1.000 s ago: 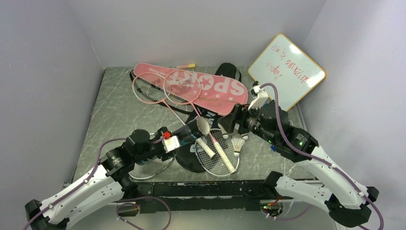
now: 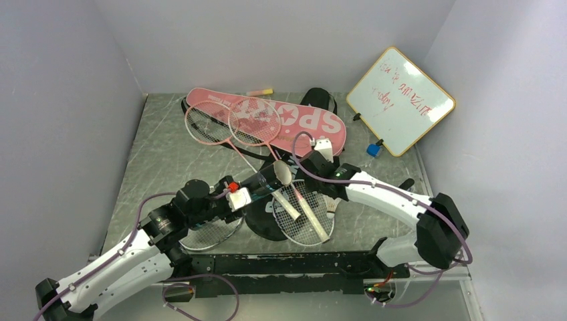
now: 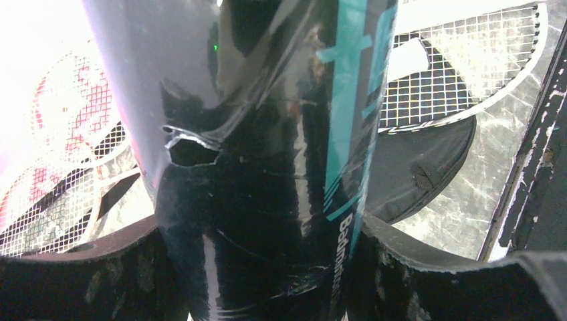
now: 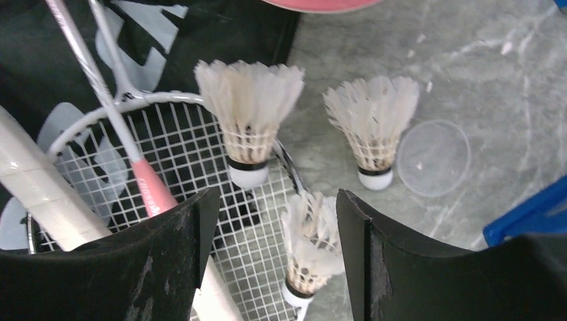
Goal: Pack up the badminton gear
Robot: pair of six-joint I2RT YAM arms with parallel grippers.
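Note:
A dark shuttlecock tube (image 2: 267, 179) lies slanted in my left gripper, its fingers against both sides and its mouth facing right in the top view. My right gripper is open above the loose shuttlecocks. Ahead of its fingertips, one shuttlecock (image 4: 251, 114) lies across a racket rim; a second shuttlecock (image 4: 373, 127) rests on the floor to its right. A third shuttlecock (image 4: 309, 247) shows between the fingers, at the racket's edge. Two pink rackets (image 2: 254, 99) overlap the pink racket bag (image 2: 321, 127). Front rackets (image 2: 304, 234) lie partly on a black bag (image 2: 261, 227).
A clear round cap (image 4: 433, 158) lies beside the second shuttlecock. The blue clamp-like object (image 2: 374, 150) sits at the whiteboard's (image 2: 401, 100) foot. A yellow-ended tube (image 2: 259, 92) is at the back wall. Bare floor (image 2: 157, 147) lies at left.
My right arm has swung left and in from the right side, its gripper now over the shuttlecocks and hiding some from the top view. The left arm and tube look unmoved.

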